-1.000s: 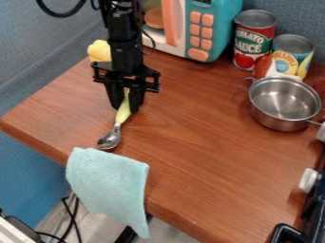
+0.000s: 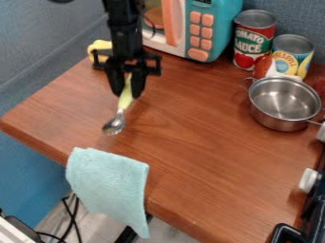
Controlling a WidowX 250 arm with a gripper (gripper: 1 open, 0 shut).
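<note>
My black gripper (image 2: 127,76) is at the upper left of the table, around the yellow handle of a spoon (image 2: 124,99), whose metal bowl points down toward the front. The fingers appear closed on the handle, which is held tilted; whether the bowl touches the table is unclear. A light blue cloth (image 2: 106,182) hangs over the front edge of the wooden table (image 2: 210,152).
A steel pot (image 2: 282,104) sits at the right, with two cans (image 2: 253,40) behind it. A toy microwave (image 2: 191,28) stands at the back, a yellow object (image 2: 98,47) behind my arm. Black appliance parts edge the right front. The middle is clear.
My gripper has risen and shifted slightly right and back, and the spoon has moved up with it, away from the cloth.
</note>
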